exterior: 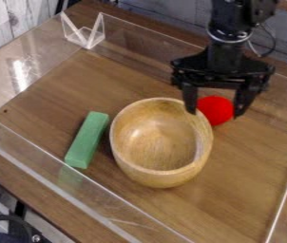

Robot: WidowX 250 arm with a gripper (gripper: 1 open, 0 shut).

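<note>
A black robot gripper (219, 87) hangs at the top right, open, its fingers spread above and around a red rounded object (216, 110). A wooden bowl (159, 155) stands just left and below it, apparently empty. A green block (86, 140) lies left of the bowl. Whether the fingertips touch the red object is unclear.
The wooden table (242, 192) has bare room at the right front and upper left. Clear low walls line its edges, and a clear angular piece (83, 30) sits at the top left edge.
</note>
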